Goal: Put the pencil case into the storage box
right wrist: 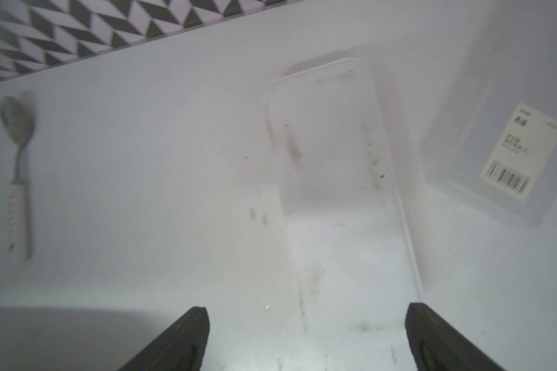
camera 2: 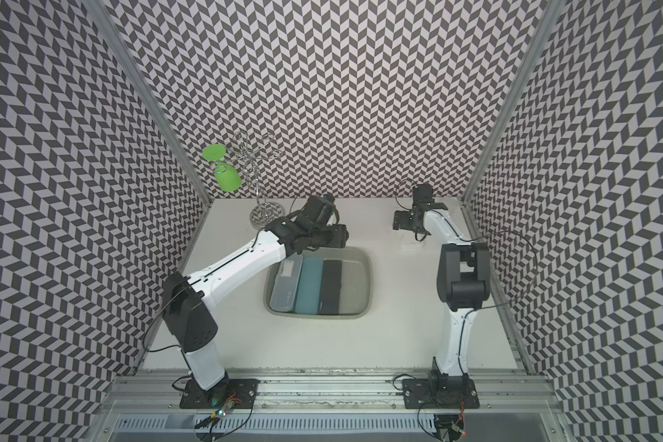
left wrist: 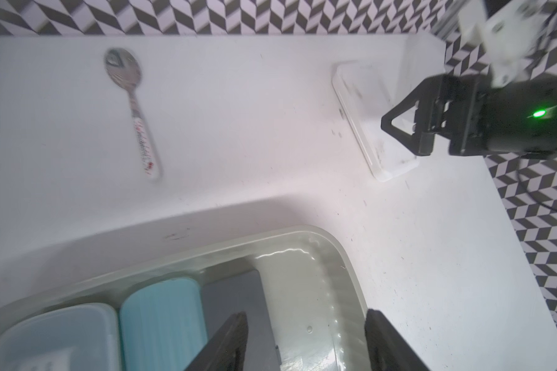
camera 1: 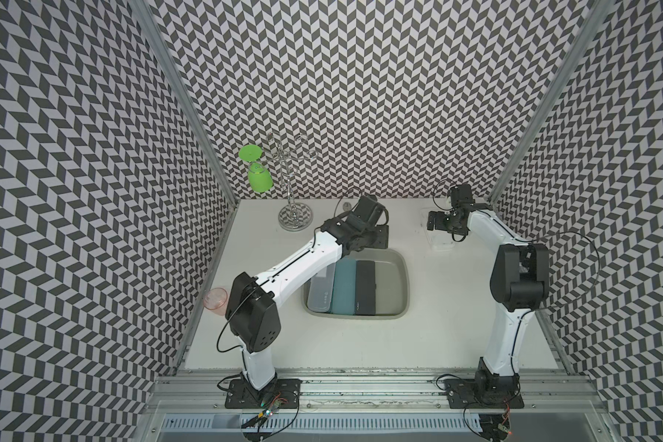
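The grey-beige storage box [camera 1: 404, 287] stands mid-table. In it lie, side by side, a translucent case [camera 1: 319, 293], a teal case [camera 1: 343, 287] and a dark case [camera 1: 365, 287]; bare floor shows to their right. My left gripper hovers above the far part of the box, its fingers apart with nothing between them. Farther right, my right gripper is open over a flat clear case or lid [right wrist: 340, 185] on the table and holds nothing. Which item is the named pencil case I cannot tell.
A clear container with a barcode label [right wrist: 507, 154] sits at the back right. A spoon [left wrist: 133, 105] lies behind the box. At the back left stands a metal rack [camera 1: 294, 216] with a green cup [camera 1: 259, 178]; a pink glass [camera 1: 216, 299] is at the left edge. Table front is clear.
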